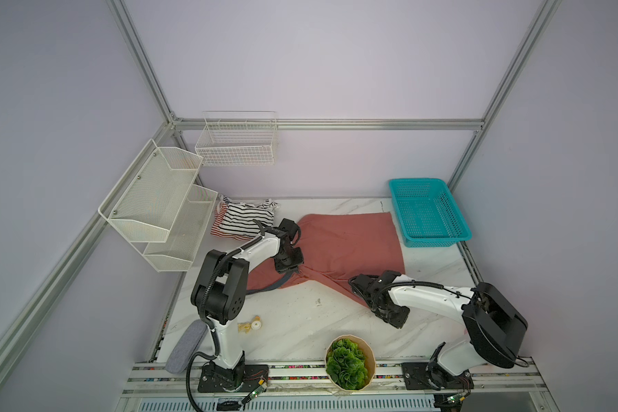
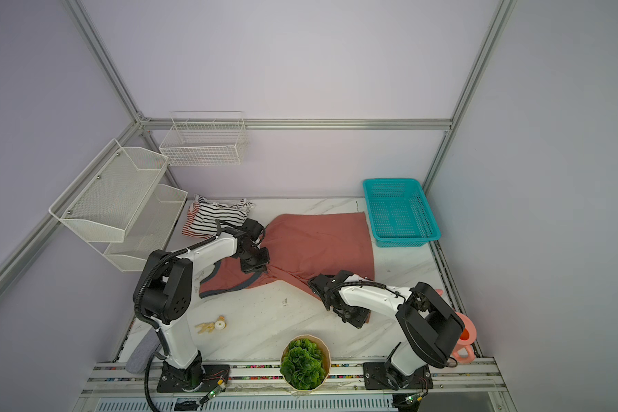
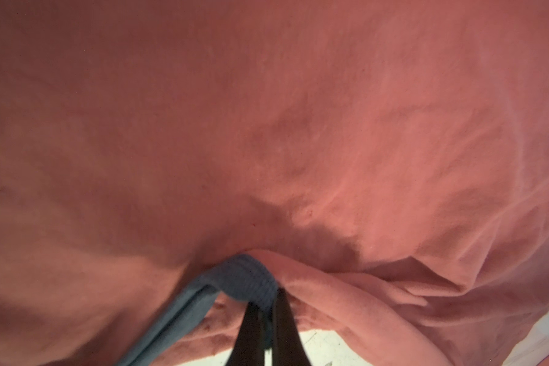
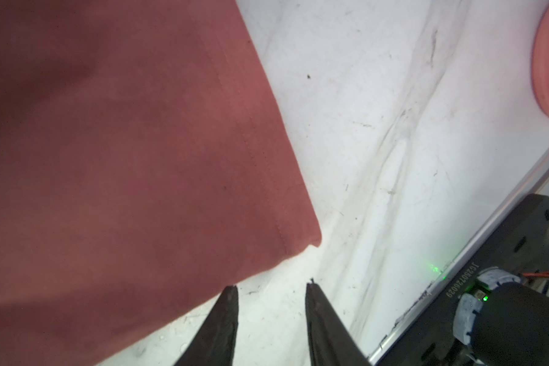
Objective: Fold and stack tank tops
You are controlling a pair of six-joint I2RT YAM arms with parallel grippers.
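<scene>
A red tank top with dark blue-grey trim lies spread over the middle of the table, its body to the right. My left gripper is shut on the dark trim, which is pinched up between its fingertips. In the right wrist view, my right gripper has its fingers apart with nothing between them. The tank top's near right corner lies just beyond those fingers. Seen from above, the right gripper covers that corner. At the back left sits a folded, striped tank top pile.
A teal basket stands at the back right. White wire shelves hang at the left. A pot of lettuce is at the front edge, a small yellow object at front left. The table's front middle holds the pot of lettuce.
</scene>
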